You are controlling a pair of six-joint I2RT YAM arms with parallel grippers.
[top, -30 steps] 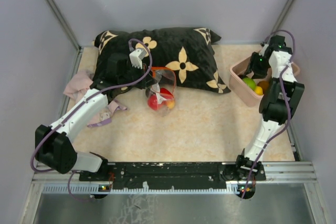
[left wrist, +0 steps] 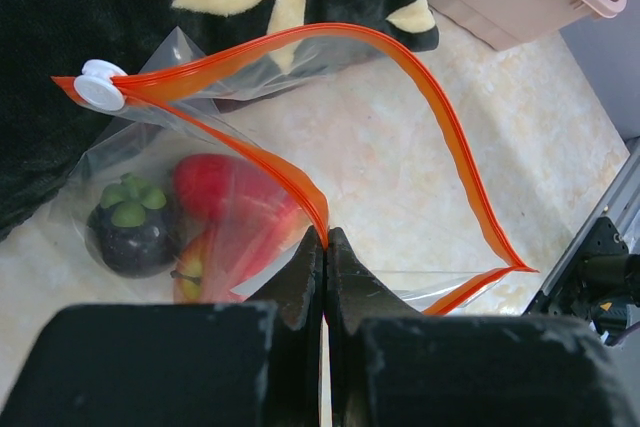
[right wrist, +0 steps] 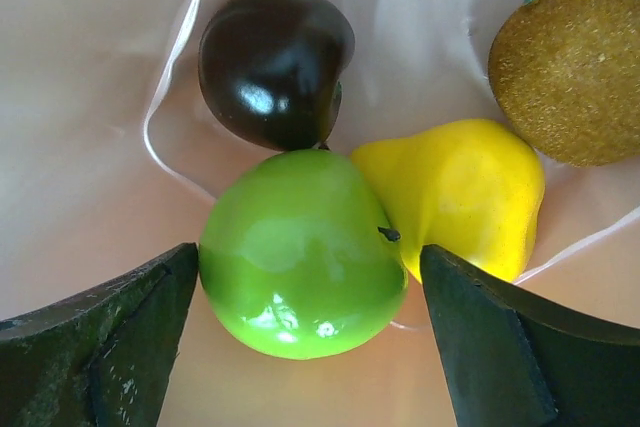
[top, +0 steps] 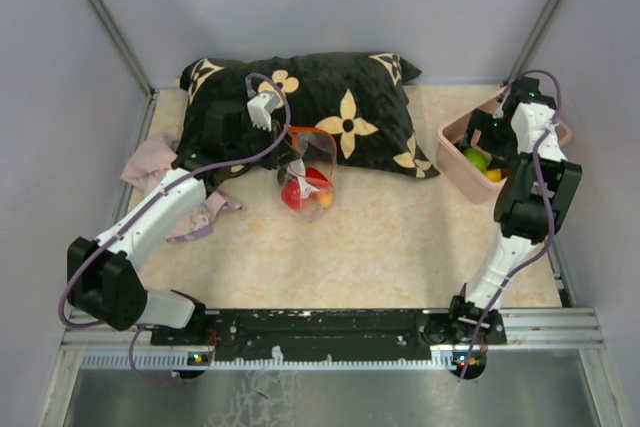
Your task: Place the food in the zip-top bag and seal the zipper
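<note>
The zip bag [left wrist: 445,137] with orange zipper stands open, holding red food [left wrist: 225,187], a dark mangosteen [left wrist: 135,242] and more. My left gripper is shut on the bag's rim at its zipper edge. In the pink bin [top: 462,177], my right gripper is open, its fingertips either side of a green fruit [right wrist: 300,277]. Beside that lie a yellow fruit [right wrist: 460,187], a dark fruit [right wrist: 270,62] and a brown one [right wrist: 565,67].
A black flowered pillow [top: 370,107] lies behind the bag. A pink cloth [top: 150,162] is at the left. The table's front middle [top: 390,257] is clear.
The right arm has shifted slightly within the bin, bringing its gripper down over the fruit. The left arm and bag look unchanged.
</note>
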